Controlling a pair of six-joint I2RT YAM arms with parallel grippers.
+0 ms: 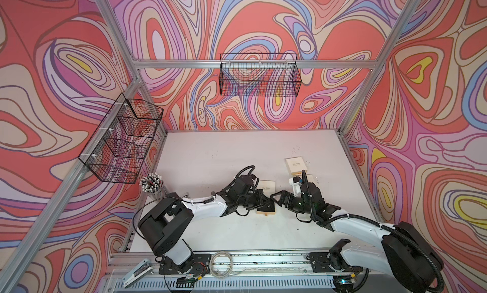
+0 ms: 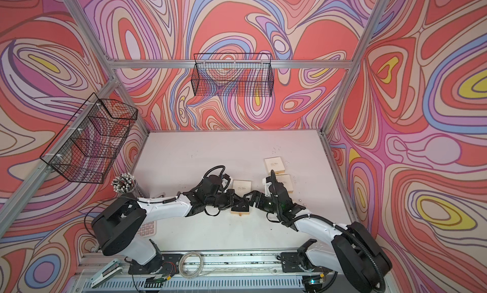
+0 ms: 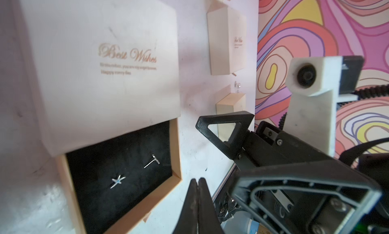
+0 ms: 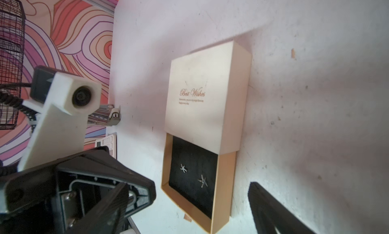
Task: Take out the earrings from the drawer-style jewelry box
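Observation:
The cream "Best Wishes" jewelry box (image 4: 198, 96) lies on the table, its tan drawer (image 4: 227, 193) pulled partway out at the near end. On the drawer's black lining lie two small silver star-shaped earrings: one earring (image 3: 117, 180) and another earring (image 3: 153, 161), on its side with its post showing. In the left wrist view my left gripper is shut with nothing visible between its tips, beside the drawer's outer corner. My right gripper is open, its fingers spread wide on either side of the drawer in its view, apart from the earrings.
Three more cream boxes stand behind my right arm, including a far box (image 1: 295, 165). A jar of white-tipped sticks (image 1: 152, 184) is at the left edge. The two grippers are close together. The back and the front middle of the table are clear.

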